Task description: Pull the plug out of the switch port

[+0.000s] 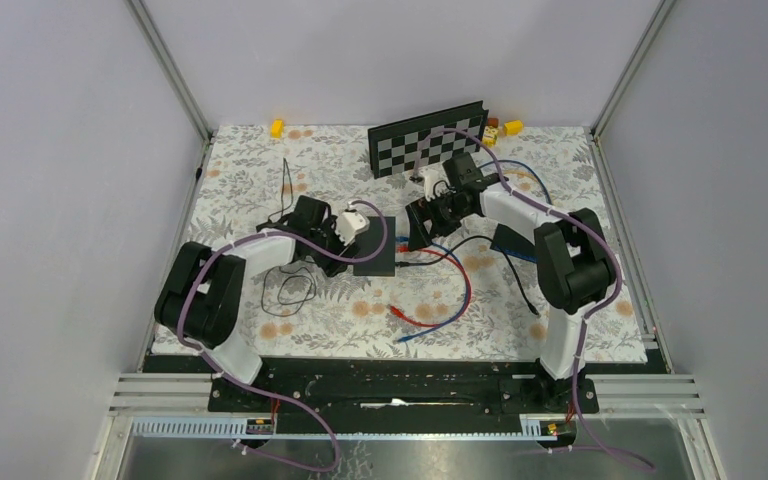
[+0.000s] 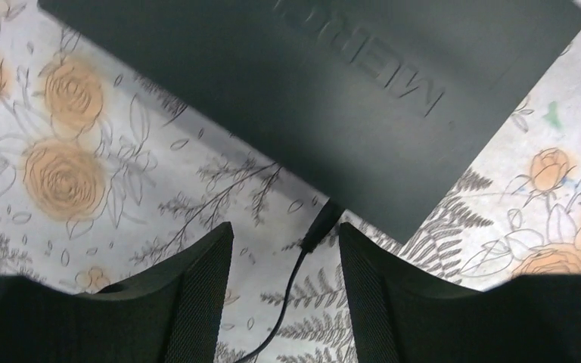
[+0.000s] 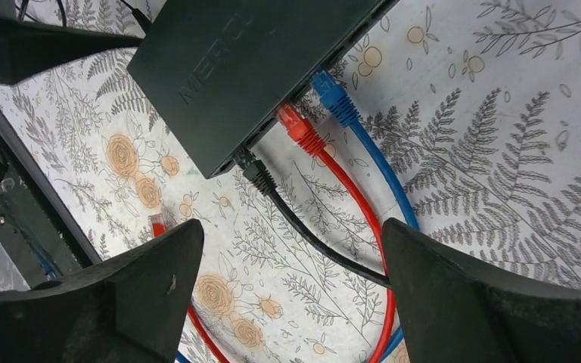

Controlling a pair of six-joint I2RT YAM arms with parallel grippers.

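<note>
The dark switch [image 1: 375,262] lies mid-table, with a thin black power plug [image 2: 319,227] in one side. My left gripper is low at that plug, fingers apart with the plug's end and its cable between them. On the other side, black [image 3: 256,172], red [image 3: 302,132] and blue [image 3: 333,98] network plugs sit in ports. My right gripper hangs open above their cables, apart from the plugs.
A second dark box [image 1: 515,245] lies to the right. A checkerboard [image 1: 420,147] stands at the back with small yellow objects [image 1: 513,128]. Loose cable ends and loops lie on the patterned mat.
</note>
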